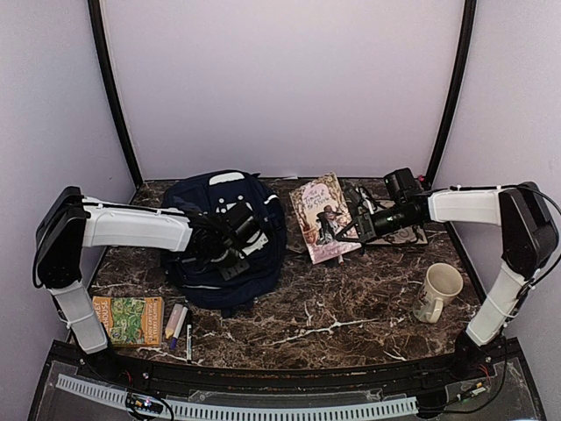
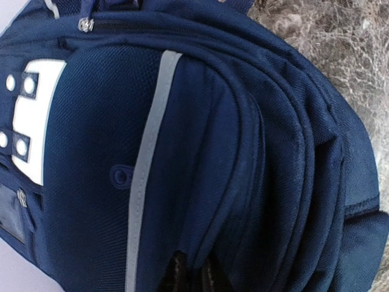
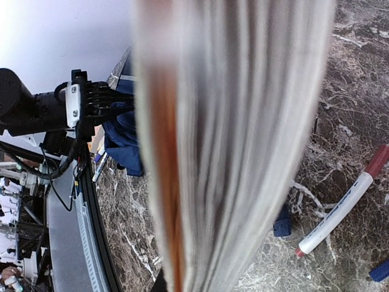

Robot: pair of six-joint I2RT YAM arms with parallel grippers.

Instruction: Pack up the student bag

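The navy backpack (image 1: 202, 294) (image 2: 91, 121) lies on the left half of the marble surface. My left gripper (image 1: 241, 254) is down at it, its fingertips among the folds by the openings, their opening hard to judge. My right gripper (image 1: 349, 230) is shut on a pink illustrated book (image 1: 320, 210), held tilted to the right of the bag. In the right wrist view that book's pages (image 3: 231, 121) fill the middle, blurred, hiding most of the fingers.
An orange-green book (image 1: 127, 320) and several pens (image 1: 175, 326) lie at front left, a mug (image 1: 438, 294) at front right. Another book (image 1: 408, 237) lies behind the right arm. A red marker (image 3: 337, 207) lies below the held book. The front centre is clear.
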